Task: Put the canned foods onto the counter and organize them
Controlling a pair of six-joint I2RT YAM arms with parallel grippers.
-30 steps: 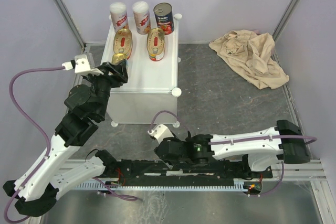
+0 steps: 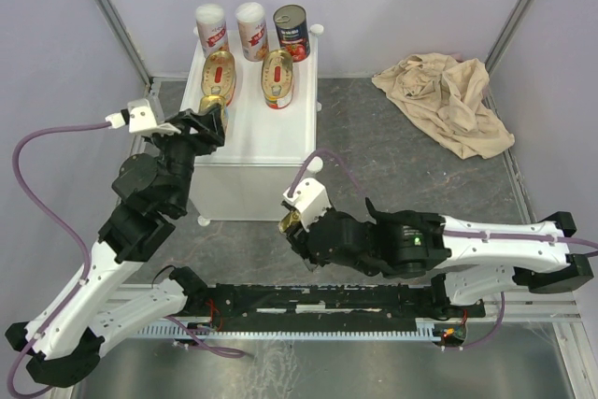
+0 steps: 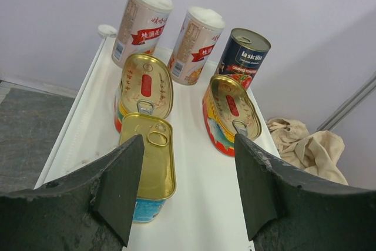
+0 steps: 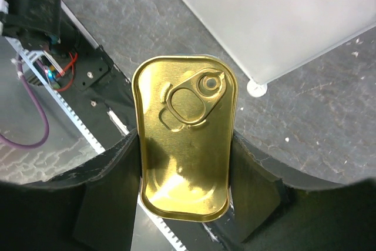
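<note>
Between the fingers of my right gripper is a gold-lidded rectangular can [image 4: 185,180], its pull-tab facing the camera. That gripper is in front of the white counter, low and near its front right corner. On the counter [image 2: 252,142], two white-capped cans [image 3: 143,24] [image 3: 196,45] and a dark tomato can [image 3: 242,57] stand along the back. Two oval gold-lidded cans [image 3: 147,86] [image 3: 232,113] form the row before them. A rectangular gold-lidded can [image 3: 154,163] stands at the left, in front of one oval can. My left gripper is open, its left finger overlapping that can in view.
A beige cloth [image 2: 444,100] lies crumpled on the grey floor [image 2: 411,179] right of the counter. The counter's front right top is clear. White round knobs [image 2: 315,164] mark the counter's corners.
My right gripper has risen and shifted slightly right, and the gold can in it has come into view. The left arm moved a little left. The cans on the counter stay put.
</note>
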